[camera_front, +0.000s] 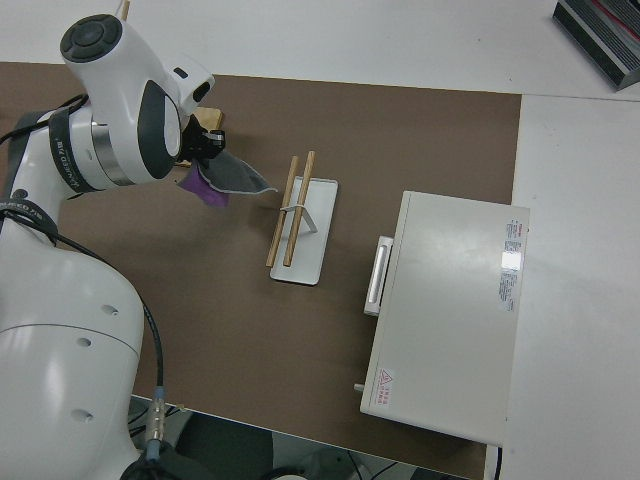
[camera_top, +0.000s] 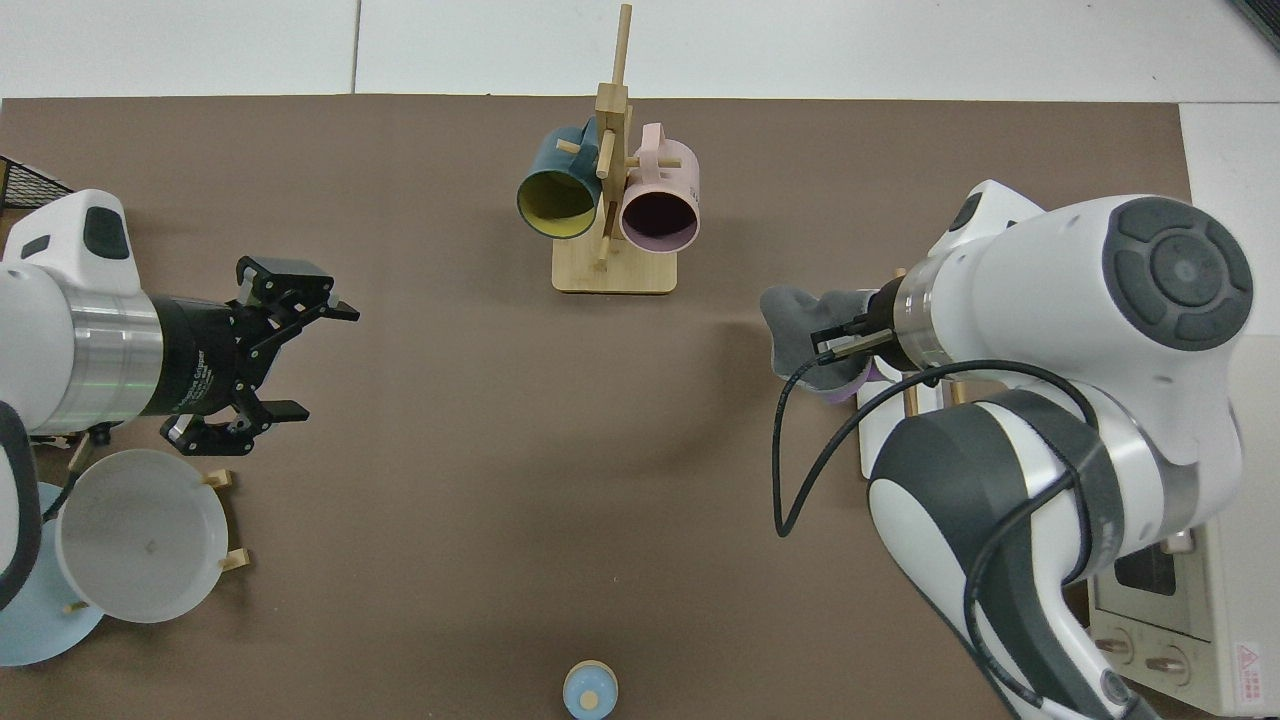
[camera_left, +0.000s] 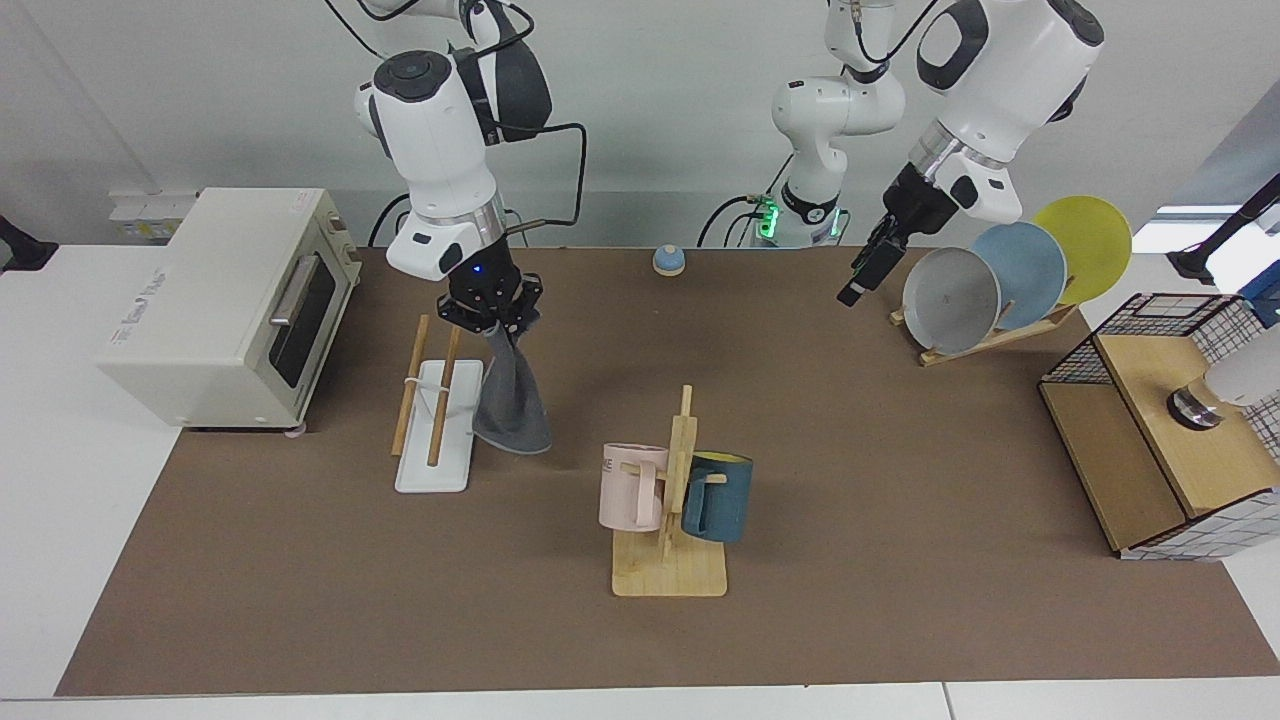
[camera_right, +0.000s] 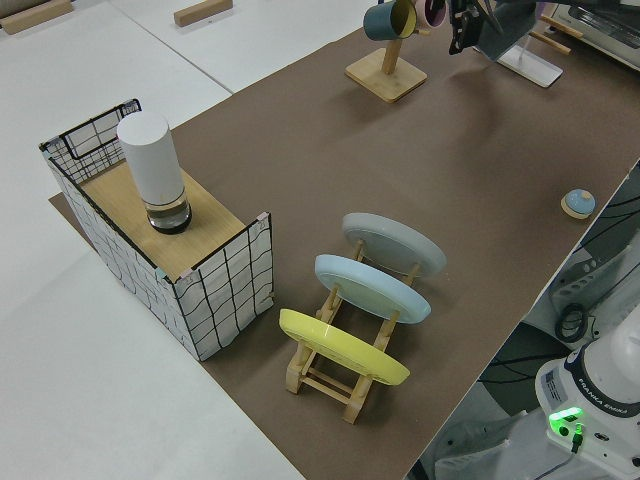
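Observation:
A grey cloth glove with purple lining (camera_top: 792, 324) hangs from my right gripper (camera_left: 501, 324) just beside a white board with two wooden bars (camera_left: 433, 474); the front view shows it left of that rack, and the fingertips are largely hidden. My left gripper (camera_top: 288, 360) is over the table by the plate rack, its black fingers spread apart with nothing between them. A pink mug (camera_top: 660, 204) and a teal mug (camera_top: 559, 192) hang on a wooden stand (camera_top: 614, 278).
A white oven (camera_left: 204, 324) stands at one end, a wire shelf basket (camera_left: 1116, 468) with a cylinder at the other. White, blue and yellow plates (camera_left: 951, 300) stand in a rack. A small blue round object (camera_top: 590, 690) lies near the edge. The mid-table is clear.

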